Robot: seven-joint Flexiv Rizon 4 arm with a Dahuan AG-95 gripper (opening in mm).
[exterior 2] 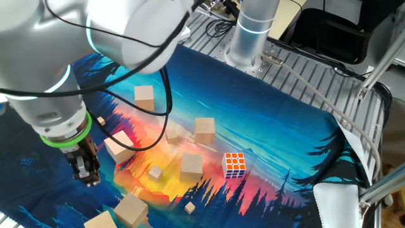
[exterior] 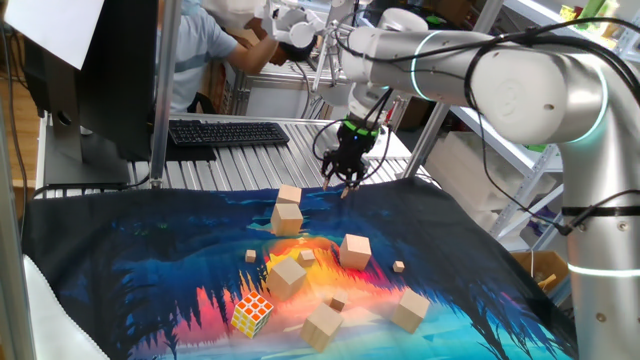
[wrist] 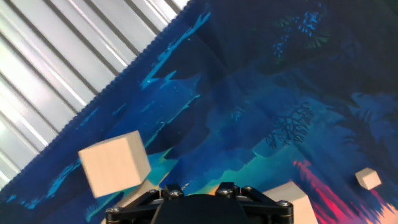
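Note:
My gripper hangs over the far edge of the patterned cloth, its two fingertips apart and nothing between them. In the wrist view its dark fingers show at the bottom edge. A wooden cube is to their left, partly covering another pale block; in exterior view 1 this far cube stands right behind a second cube. Further large wooden cubes lie spread over the cloth, along with several small ones. A Rubik's cube sits among them, apart from the gripper.
Beyond the cloth's far edge, the slatted metal table carries a keyboard and a monitor. A person is behind it. Dark cloth is bare ahead of the fingers. Loose cables hang along the arm.

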